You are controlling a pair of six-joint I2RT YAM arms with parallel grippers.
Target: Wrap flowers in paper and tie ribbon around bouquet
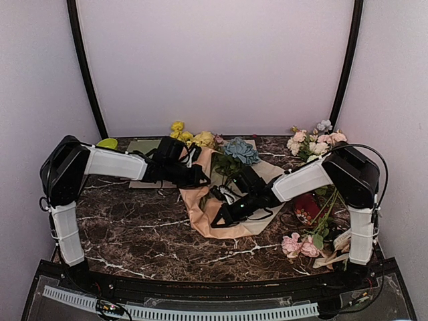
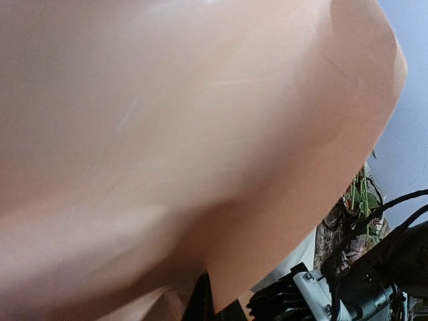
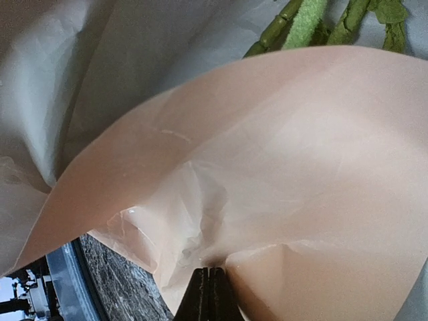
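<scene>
Peach wrapping paper is folded up over the flower stems, with yellow flowers and a blue flower showing at the back. My left gripper is shut at the paper's upper fold; in its wrist view the paper fills most of the view and meets the fingertips. My right gripper is shut at the paper's lower front, where it creases around the fingertips in the right wrist view. Whether paper is pinched between either pair of fingers is hard to see.
Pink and white flowers lie at the back right, more pink roses at the front right, beside a red patterned object. A green bowl is at the back left. The front left table is clear.
</scene>
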